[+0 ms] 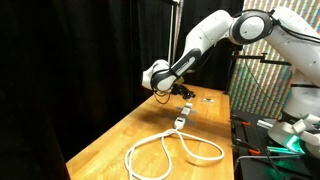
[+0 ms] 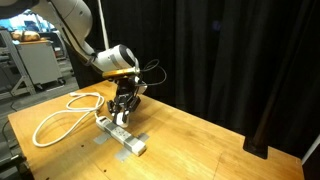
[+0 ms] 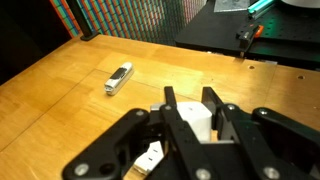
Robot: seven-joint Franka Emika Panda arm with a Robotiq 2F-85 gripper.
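My gripper is shut on a small white block point(image 3: 197, 123), which looks like a plug or adapter. In exterior view 2 the white block point(image 2: 123, 118) hangs from the gripper point(image 2: 121, 112) close over a white power strip point(image 2: 121, 136). Whether the two touch I cannot tell. The wrist view shows only part of the strip point(image 3: 148, 158) behind the block and fingers. From exterior view 1, the gripper point(image 1: 187, 96) appears near the far end of the strip point(image 1: 183, 116). A white cable point(image 1: 130, 155) runs from the strip's near end in wide loops.
Another small white object point(image 3: 119, 78) with a grey part lies apart on the wooden table point(image 3: 70, 85). A black item point(image 2: 256, 147) stands by the dark curtain. Bare table surrounds the strip on the side away from the cable.
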